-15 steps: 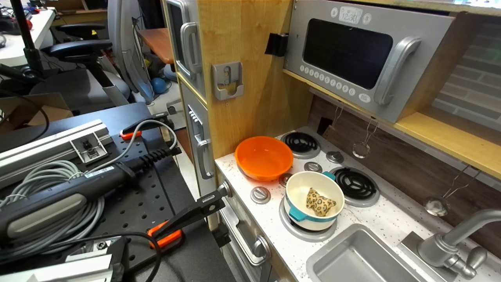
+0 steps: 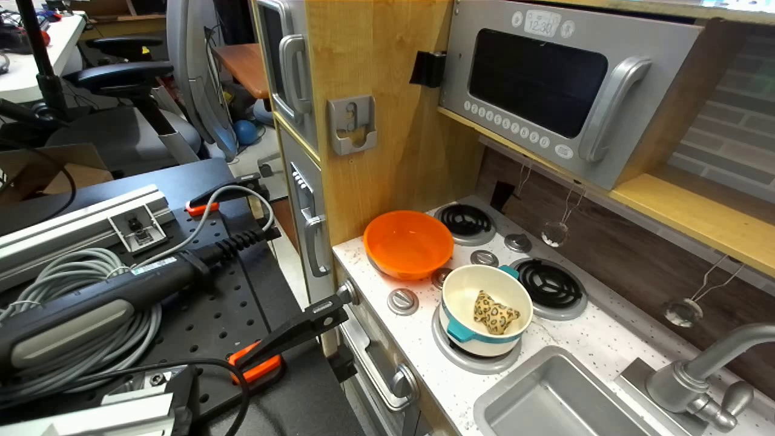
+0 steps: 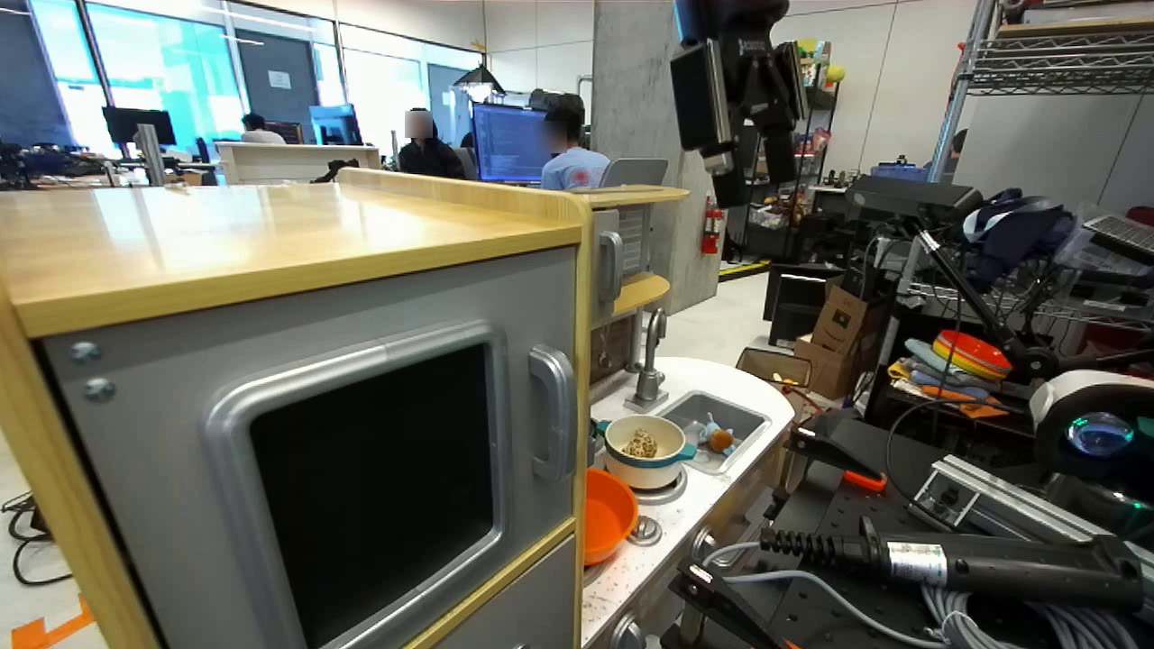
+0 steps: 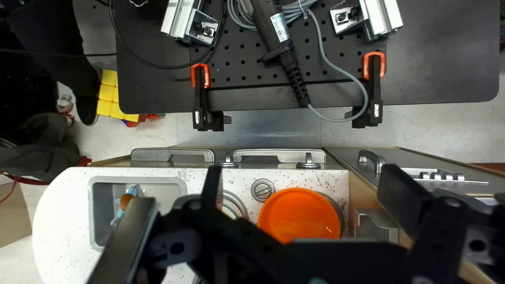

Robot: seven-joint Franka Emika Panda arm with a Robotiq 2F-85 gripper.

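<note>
High above the toy kitchen, beside its tall cabinet, hangs my gripper [image 3: 749, 146], well clear of the counter. Its two fingers are spread wide in the wrist view, with no object between them. A cream pot [image 2: 455, 282] with teal handles sits on a front burner, holding a leopard-print plush [image 2: 494, 312]. Close by, an orange bowl [image 2: 408, 244] rests by the wooden side wall; the wrist view shows the bowl [image 4: 299, 213] partly behind the gripper. In the grey sink [image 3: 744, 416] lies a blue-and-orange plush toy [image 3: 715, 436].
A microwave [image 2: 567, 87] overhangs the back burners. The faucet [image 2: 690, 370] rises beside the sink, and glass ornaments [image 2: 554, 232] dangle under the shelf. Across a narrow gap stands a black table [image 4: 307, 97] carrying clamps, cables and a dark tool.
The hanging ornaments have swung slightly. Pot, plush and bowl stay in place.
</note>
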